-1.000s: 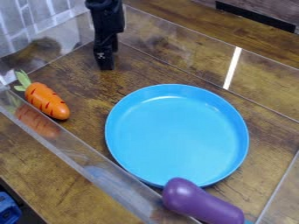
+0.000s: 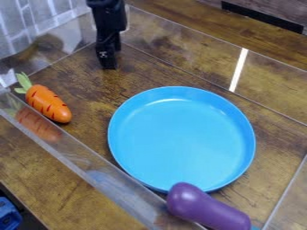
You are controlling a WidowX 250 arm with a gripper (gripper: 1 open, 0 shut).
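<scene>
The black robot gripper [image 2: 107, 54] hangs low over the wooden surface at the back left, its fingers apart and no object visible between them. An orange toy carrot [image 2: 47, 102] with green leaves lies at the left, below and left of the gripper. A large light-blue plate [image 2: 181, 137] fills the centre right. A purple toy eggplant [image 2: 206, 207] lies at the front right, just beyond the plate's near edge.
Clear plastic walls [image 2: 90, 170] border the work area along the left and front. The wooden surface [image 2: 192, 49] is bare behind the plate and to its right. A blue object [image 2: 7, 216] shows at the bottom left corner, outside the wall.
</scene>
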